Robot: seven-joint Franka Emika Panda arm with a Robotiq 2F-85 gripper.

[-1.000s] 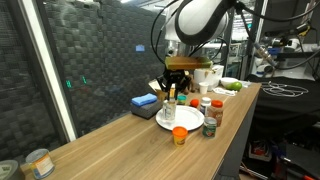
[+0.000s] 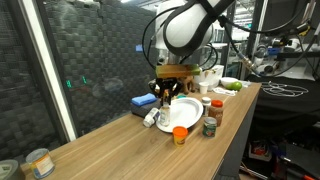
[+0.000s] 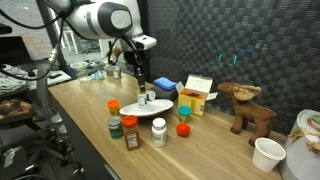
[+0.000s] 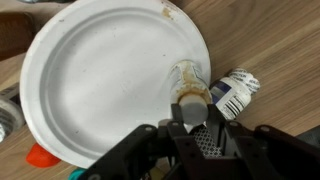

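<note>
A white bottle with a grey-white cap (image 4: 192, 108) stands upright over the white plate (image 4: 95, 70), near its rim. My gripper is shut on this bottle from above, around the cap. In exterior view 1 the held bottle (image 2: 165, 115) is at the left side of the plate (image 2: 188, 113). Exterior view 2 has the bottle (image 3: 141, 98) below the dark fingers. Whether its base touches the plate cannot be told. Another white bottle with printed label (image 4: 235, 93) lies on its side on the table, just off the plate.
Around the plate stand an orange cup (image 2: 180, 135), a green-lidded jar (image 2: 209, 127), a red-lidded jar (image 3: 131, 133) and a white bottle (image 3: 159, 132). Behind are a blue block (image 3: 164, 84), a yellow box (image 3: 197, 95) and a toy moose (image 3: 252, 112). The table's left stretch (image 2: 105, 145) is mostly clear.
The gripper and the bottle in it have shifted slightly left across the plate in exterior view 1. The lying bottle shows more clearly beside the plate now. The plate has tipped up at one side; other things look unmoved.
</note>
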